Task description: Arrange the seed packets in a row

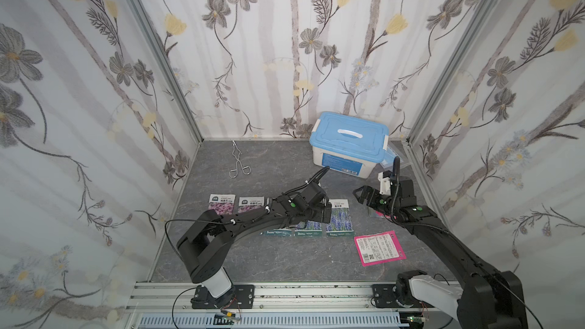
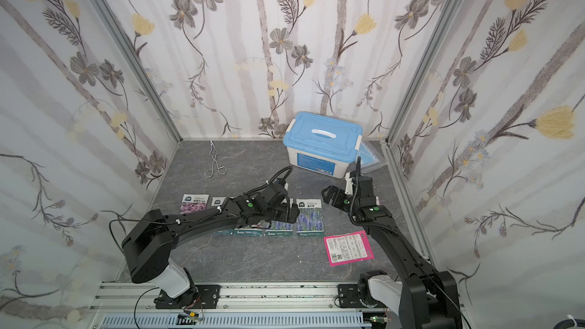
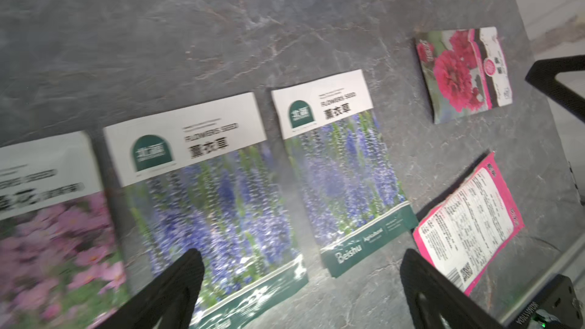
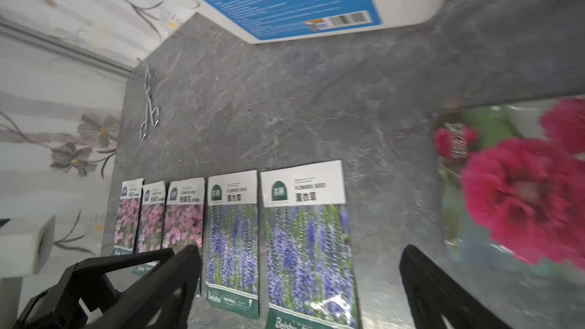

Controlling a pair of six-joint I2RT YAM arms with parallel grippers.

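Note:
Three pink-flower packets (image 4: 182, 216) and two purple lavender packets (image 4: 307, 249) lie side by side on the grey table, tops toward the back. The rightmost lavender packet (image 3: 344, 167) stands a small gap from its neighbour (image 3: 213, 219). A red-flower packet (image 3: 460, 76) lies face up and turned, off to the right. In front of it a pink-edged packet (image 1: 379, 248) rests back side up, slightly tilted. My left gripper is open above the lavender packets, nothing between its fingers. Open and empty too, my right gripper hangs right of the row, near the red-flower packet.
A blue-lidded box (image 1: 350, 143) stands at the back right, with a clear bag (image 2: 370, 155) beside it. Metal tongs (image 1: 239, 159) lie at the back left. Bare table shows behind the row and along the front.

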